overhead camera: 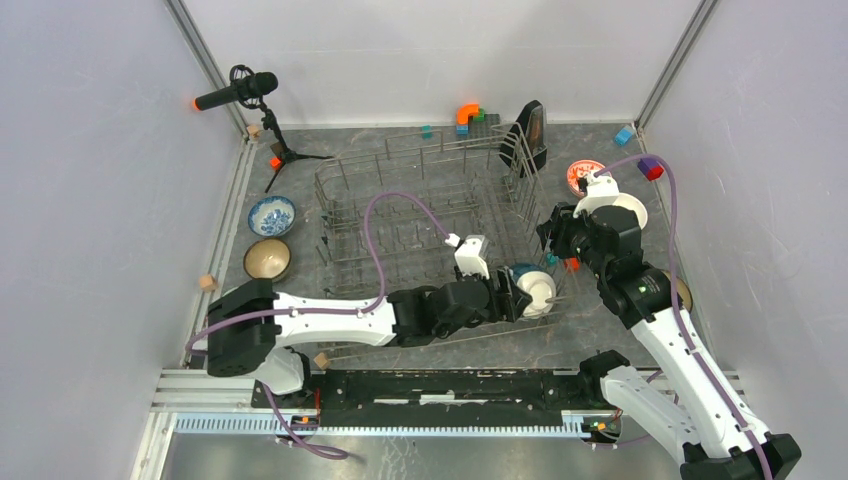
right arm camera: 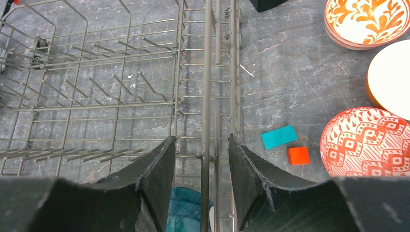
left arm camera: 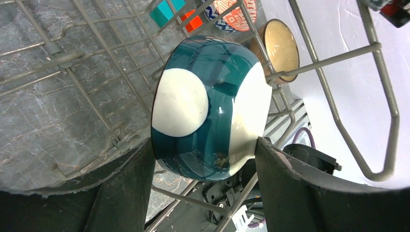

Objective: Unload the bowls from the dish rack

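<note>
In the left wrist view a teal and white bowl (left arm camera: 203, 108) fills the space between the fingers of my left gripper. The fingertips lie close against its sides, but a firm hold cannot be made out. From above, this white bowl (overhead camera: 537, 292) sits in the front right corner of the dish rack (overhead camera: 400, 225), left gripper beside it. My right gripper is at the rack's right side, a wire (right arm camera: 207, 72) running between its narrowly spaced fingers; contact is unclear. Part of a teal bowl (right arm camera: 183, 210) shows below them.
Orange-patterned bowls (right arm camera: 365, 140) and a white bowl (right arm camera: 394, 79) stand right of the rack. Left of it are a blue-patterned bowl (overhead camera: 271, 216) and a tan bowl (overhead camera: 267, 259). A black tripod (overhead camera: 285, 150) stands back left. Rack wires surround the left gripper.
</note>
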